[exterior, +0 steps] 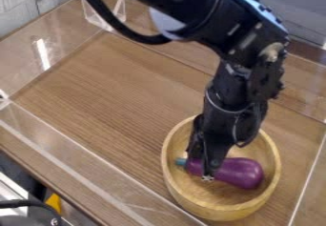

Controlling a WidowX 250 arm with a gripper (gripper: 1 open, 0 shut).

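A purple toy eggplant (238, 173) with a teal stem lies in a tan wooden bowl (219, 205) at the lower right. My black gripper (205, 160) points down into the bowl, its tips low at the eggplant's stem end and partly in front of it. The fingertips look close together; whether anything is between them is hard to see.
The wooden tabletop (102, 106) is bare to the left of the bowl. A clear rim runs along the left and front edges. Black cables show at the lower left corner.
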